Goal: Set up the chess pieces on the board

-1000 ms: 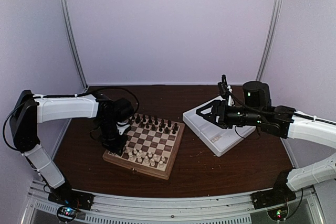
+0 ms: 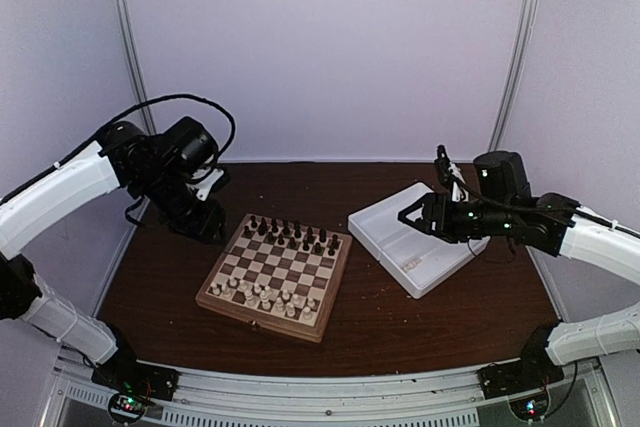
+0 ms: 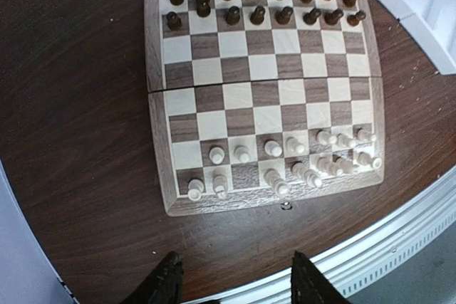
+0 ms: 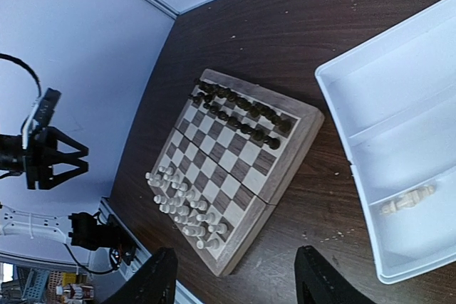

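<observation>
The wooden chessboard (image 2: 282, 266) holds dark pieces (image 3: 283, 12) in two rows along the far side and white pieces (image 3: 273, 147) in rows along the near side. My left gripper is raised at the board's left, fingers apart with nothing between them. My right gripper hangs open over the white tray (image 2: 385, 232) right of the board, also empty. Two pale pieces lie on their sides, end to end, in a tray compartment.
Bare dark table (image 2: 150, 307) surrounds the board, with walls at back and sides and a metal rail along the front edge.
My left arm has lifted and moved left, away from the board's white pieces. My right gripper has shifted slightly right.
</observation>
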